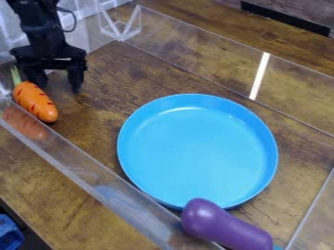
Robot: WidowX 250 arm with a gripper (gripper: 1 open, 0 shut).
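My black gripper [50, 61] is at the upper left, low over the wooden surface just behind the orange toy carrot [35, 103]; its fingers are too dark to tell whether they are open or shut. The carrot lies lengthwise at the left, its green top toward the gripper. A large blue plate [196, 149] fills the middle right. A purple toy eggplant [229, 227] lies at the bottom right, below the plate.
Clear plastic walls [104, 190] border the wooden surface [131, 73] along the lower left, back and right. The wood between the carrot, the plate and the back wall is bare. A small blue object [7, 234] sits outside at the lower left.
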